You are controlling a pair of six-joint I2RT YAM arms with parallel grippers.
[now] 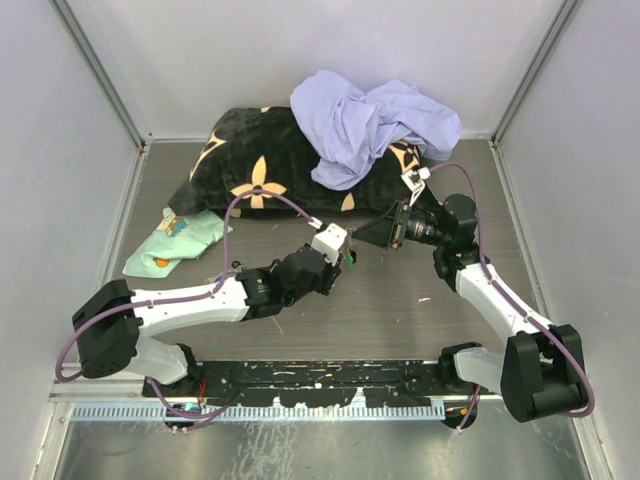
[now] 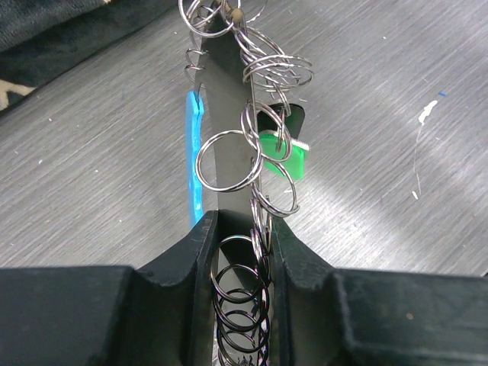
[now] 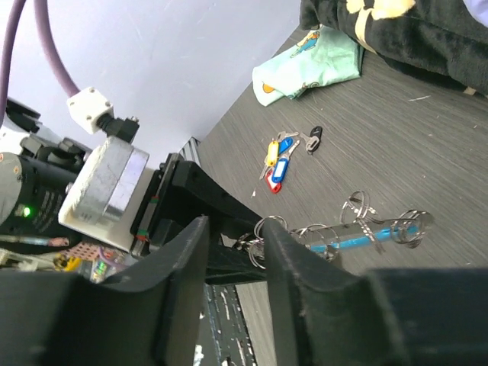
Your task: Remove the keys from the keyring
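Observation:
A thin metal strip threaded with several steel rings [image 2: 229, 160] runs up through the left wrist view. My left gripper is shut on its near end, rings crowding between the fingers. Along the strip's edge runs a blue grip [image 2: 195, 160], and on its other side hangs a green tag [image 2: 284, 156]; a dark key head partly shows above the green tag. The right wrist view shows the strip and blue grip [image 3: 351, 242] sticking out past the left fingers. My right gripper stands partly open close to the rings; whether it touches one, I cannot tell.
Loose keys with blue, yellow and red tags [image 3: 279, 162] and a black-headed key [image 3: 314, 139] lie on the table. A green cloth [image 1: 180, 240] is at the left. A dark patterned cushion [image 1: 225, 150] with a lilac cloth [image 1: 360, 130] fills the back; the front table is clear.

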